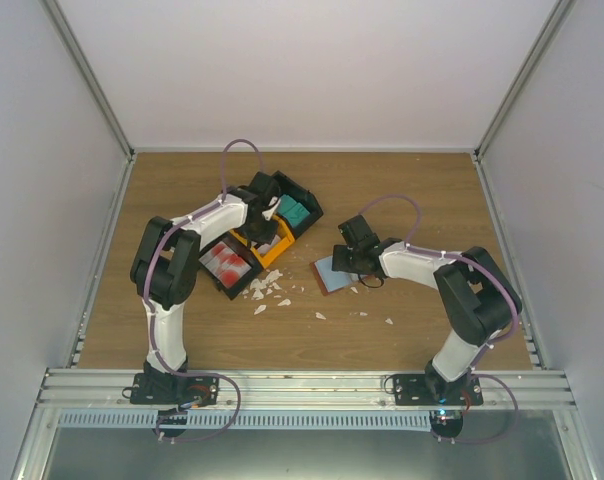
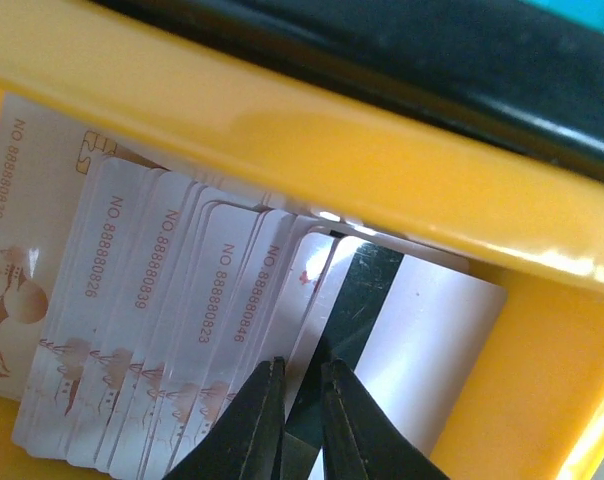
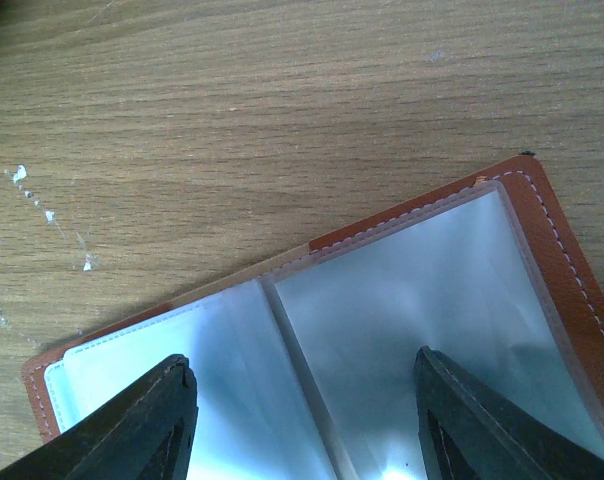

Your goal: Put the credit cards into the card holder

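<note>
A yellow tray holds white cards, several overlapping in a row, the rightmost with a black stripe. My left gripper is down among them, shut on a card at the right end of the row. The card holder, brown leather with clear sleeves, lies open on the table. My right gripper hovers over it, open, fingers on either side of the divider between the sleeves.
A black tray of red-and-white cards and another of teal cards flank the yellow one. White flakes are scattered nearby. The wooden table is clear at the back right and front.
</note>
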